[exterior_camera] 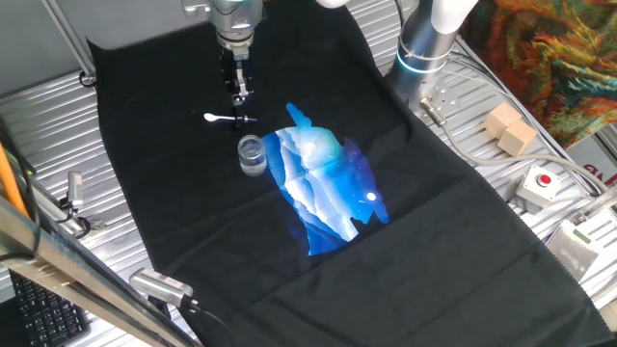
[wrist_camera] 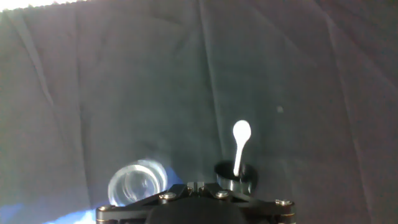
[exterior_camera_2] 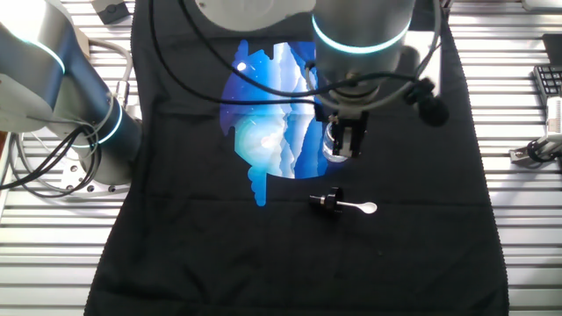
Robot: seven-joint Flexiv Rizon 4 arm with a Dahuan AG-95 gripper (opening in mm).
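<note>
My gripper (exterior_camera: 240, 99) hangs above the black cloth near a white spoon (exterior_camera: 219, 118). In the wrist view, the fingertips (wrist_camera: 191, 186) meet in the middle, so it looks shut, and nothing shows between them. The spoon (wrist_camera: 241, 137) has its handle across a small round black piece (wrist_camera: 227, 171), just right of the fingertips. Exterior view 2 shows this black piece (exterior_camera_2: 333, 198) on the cloth, below the gripper (exterior_camera_2: 349, 154) in the picture. A clear glass jar (exterior_camera: 253, 156) stands to the left of the fingertips in the wrist view; the gripper partly hides it in exterior view 2.
A blue and white pattern on the black cloth (exterior_camera: 323, 183) lies beside the jar. Much of the black cloth (exterior_camera: 415, 270) is bare. Wooden blocks (exterior_camera: 518, 138) and a red-button box (exterior_camera: 538, 186) sit off its right edge, beyond the arm's base (exterior_camera: 421, 58).
</note>
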